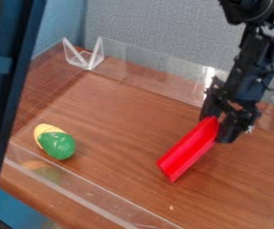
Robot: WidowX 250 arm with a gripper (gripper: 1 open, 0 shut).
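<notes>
The black arm reaches in from the upper right, and its gripper (223, 123) is shut on the upper end of a red elongated block (186, 151). The block slants from the gripper down to the lower left, its far end low over or on the wooden tabletop (122, 134); whether that end touches cannot be told. At the left lies a green and yellow object (55, 144).
A clear plastic corner piece is at the back left. Clear barriers (151, 72) edge the table at the back and near left. Something dark fills the left edge. The middle of the table is clear.
</notes>
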